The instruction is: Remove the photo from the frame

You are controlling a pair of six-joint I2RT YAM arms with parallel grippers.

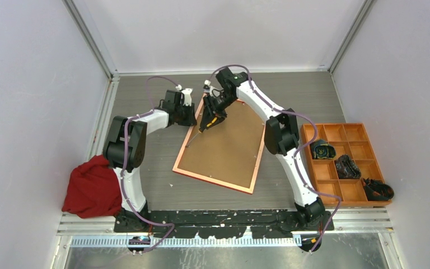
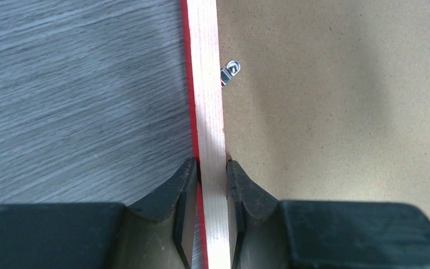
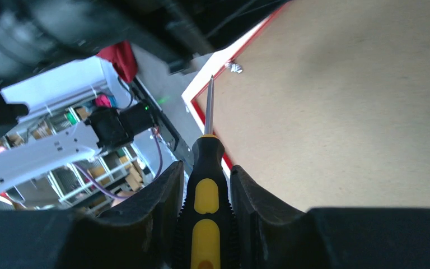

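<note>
The photo frame lies back up on the table, its brown backing board (image 1: 229,145) ringed by a pale wooden rim (image 1: 213,179). My left gripper is shut on the frame's left rim (image 2: 208,112), one finger on either side. A small metal clip (image 2: 230,72) sits at the rim's inner edge, beyond the fingers. My right gripper is shut on the black and yellow handle of a screwdriver (image 3: 206,196). The shaft's tip points towards the left rim, near another metal clip (image 3: 234,66); whether it touches anything cannot be told. The photo itself is hidden.
An orange compartment tray (image 1: 327,188) with several dark rolled items stands at the right. A red cloth (image 1: 93,188) lies at the left. Bare table (image 1: 159,179) surrounds the frame. Both arms are close together at the frame's upper left.
</note>
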